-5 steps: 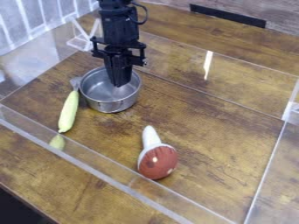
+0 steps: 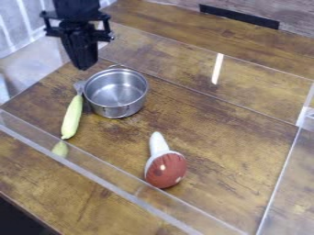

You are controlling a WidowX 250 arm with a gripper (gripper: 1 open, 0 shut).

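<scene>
The dark gripper [image 2: 84, 50] hangs at the upper left, above and left of a steel pot [image 2: 117, 92]; whether its fingers are open or shut is hard to make out. A pale yellow-green corn-like object [image 2: 72, 114] lies left of the pot, pointing toward the viewer. A red-topped white object [image 2: 164, 166], shaped like a toy mushroom or similar, lies on the wooden table [image 2: 240, 138] at the lower middle.
A thin white strip [image 2: 218, 69] stands out at the upper right. Clear edges or panels run along the front left and right of the table. The middle and right of the wood are largely free.
The gripper has moved left from above the pot to the upper left. The pot, the corn-like object and the red-topped object look unmoved.
</scene>
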